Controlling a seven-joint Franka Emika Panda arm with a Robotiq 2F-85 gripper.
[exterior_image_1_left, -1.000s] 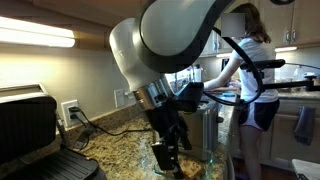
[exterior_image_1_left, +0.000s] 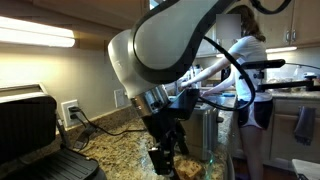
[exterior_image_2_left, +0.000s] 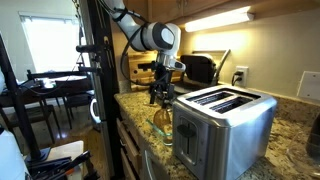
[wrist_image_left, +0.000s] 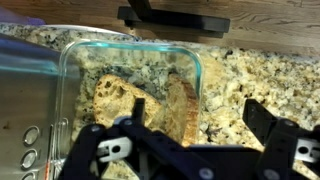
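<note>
Two slices of brown-crusted bread sit in a clear glass container (wrist_image_left: 70, 75) in the wrist view. One slice (wrist_image_left: 112, 98) lies fairly flat, while the other slice (wrist_image_left: 183, 108) leans near the container's right wall. Over them is my gripper, its fingers wide apart and nothing held between them. The left finger (wrist_image_left: 132, 125) overlaps the flatter slice; the right one is beyond the container, above the counter. From the side, the gripper (exterior_image_2_left: 160, 96) hangs low over the counter behind the silver toaster (exterior_image_2_left: 222, 130), whose slots face up.
The toaster's metal side (wrist_image_left: 25, 110) stands close to the container's left. A black appliance (exterior_image_1_left: 28, 125) with a raised lid sits by the wall, near an outlet (exterior_image_1_left: 70, 112). Speckled counter (wrist_image_left: 235, 75) is bare right of the container. A person (exterior_image_1_left: 250, 75) stands farther back.
My gripper has turned and shifted slightly above the counter, its fingers now at a different angle. The person behind has moved a little.
</note>
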